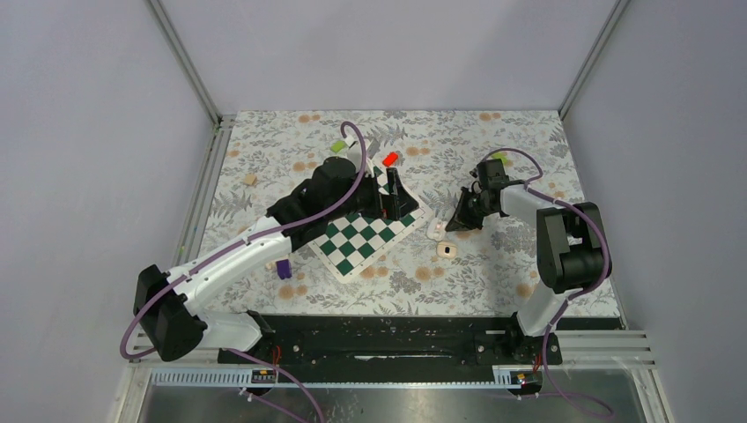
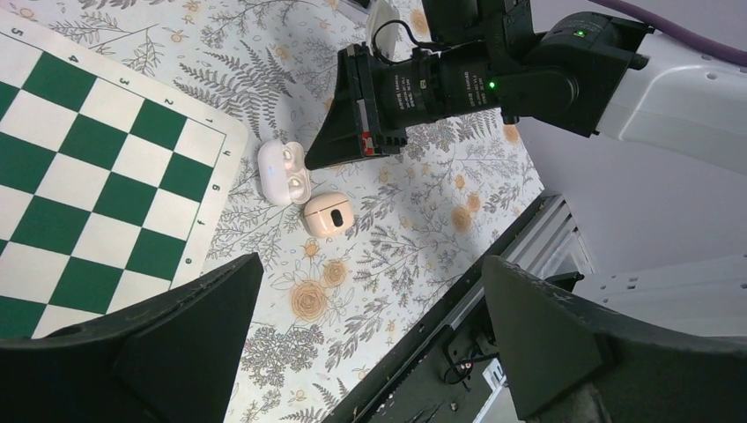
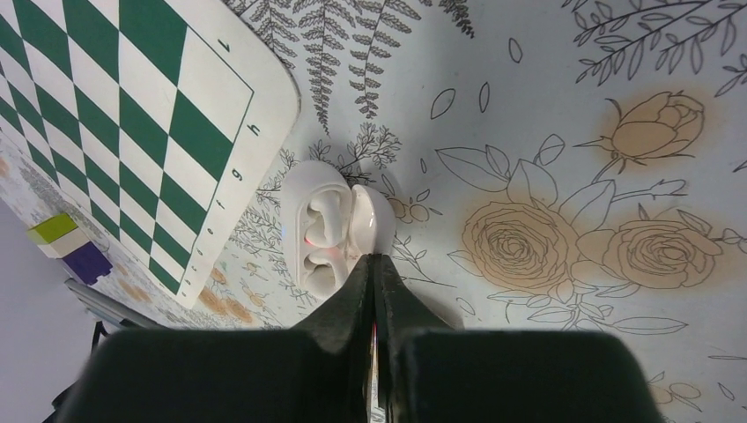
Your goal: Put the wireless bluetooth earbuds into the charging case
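Note:
A white charging case (image 3: 293,216) stands unfolded beside the chessboard corner, with two white earbuds (image 3: 326,218) seated in it. Its smooth right-hand shell (image 3: 374,216) meets the tip of my right gripper, which is shut with nothing visible between its fingers. In the left wrist view the same case (image 2: 272,174) shows both earbuds on its right side, close to the right arm's tip (image 2: 313,162). How deep the earbuds sit is hard to tell. Over the chessboard hangs my left gripper (image 1: 402,196), wide open and empty, well left of the case.
A closed beige case (image 2: 328,215) with a black oval lies just in front of the white one. The green-and-white chessboard (image 1: 363,240) borders it on the left. A red block (image 1: 390,159) and a purple block (image 1: 284,269) lie farther off. Patterned cloth to the right is clear.

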